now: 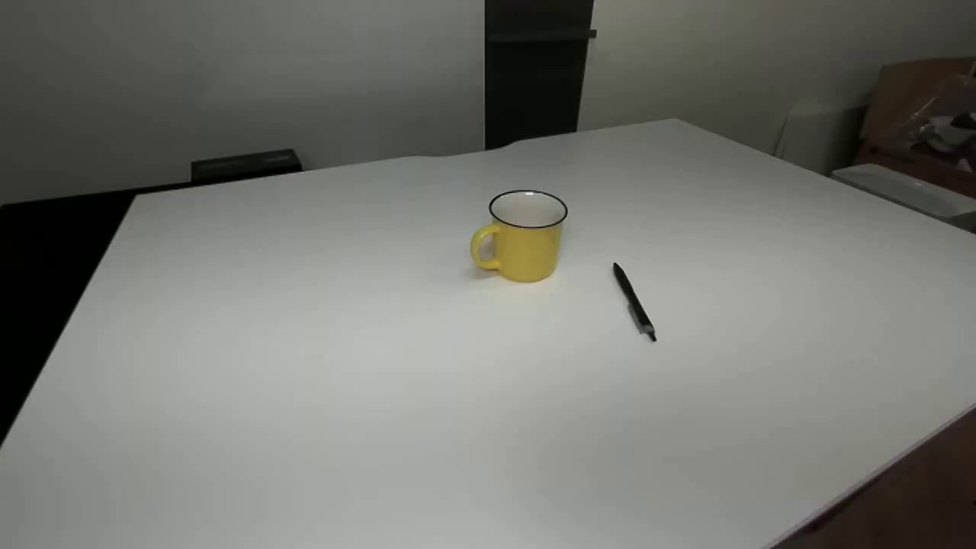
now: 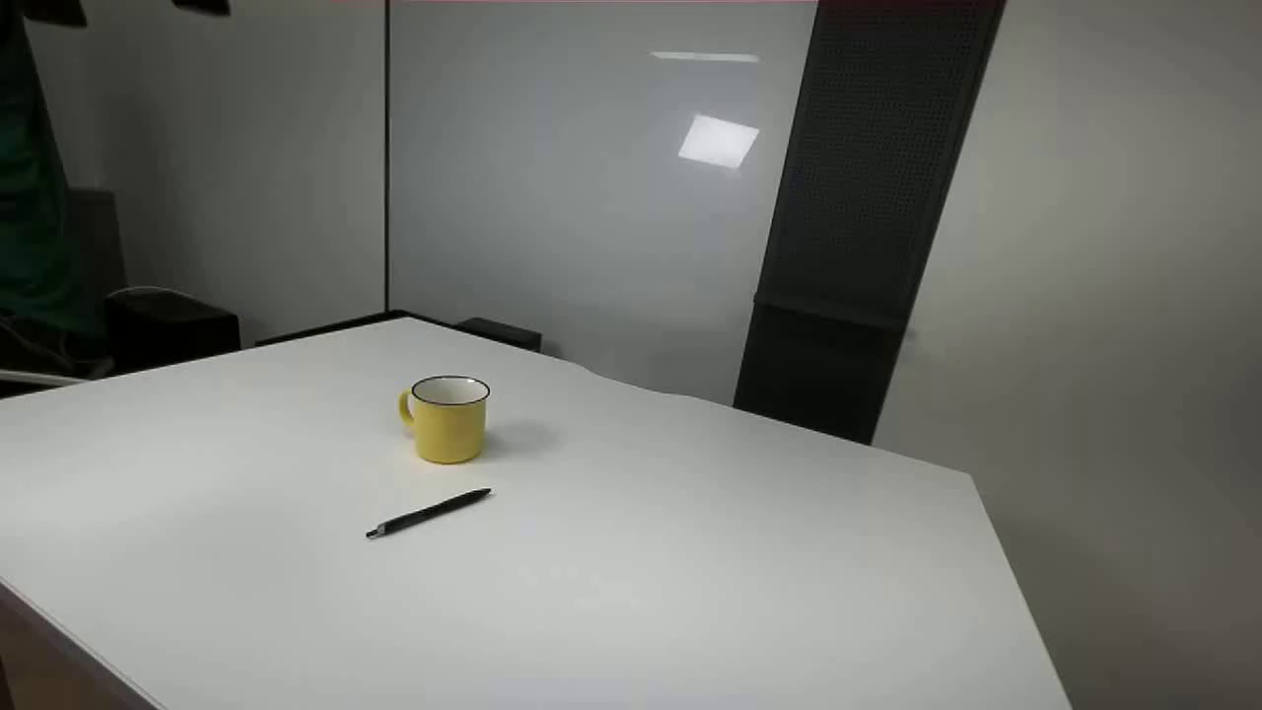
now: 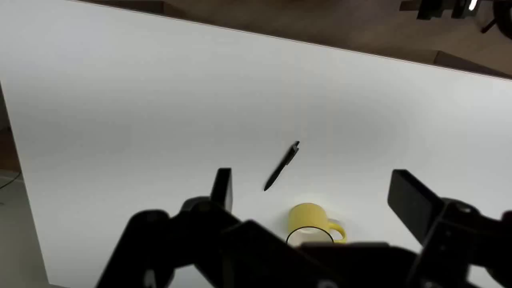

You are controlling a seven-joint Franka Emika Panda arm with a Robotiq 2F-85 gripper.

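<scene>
On the white table stands a yellow mug (image 1: 528, 252) with a dark rim and white inside, upright and with its handle to the left in exterior view 1. A black pen (image 1: 633, 301) lies flat a short way from it; exterior view 2 has the same mug (image 2: 450, 433) and pen (image 2: 428, 514). High above the table in the wrist view, my gripper is wide open and holds nothing. Below and between its fingers appear the pen (image 3: 281, 165) and the mug (image 3: 307, 216), whose lower part in that view is hidden by the gripper body.
Apart from mug and pen, the white table (image 1: 274, 366) is bare, with wide free room all around them. A whiteboard (image 2: 568, 177) and a dark panel (image 2: 876, 213) rise behind the far edge. A dark box (image 1: 245, 166) sits just beyond that edge.
</scene>
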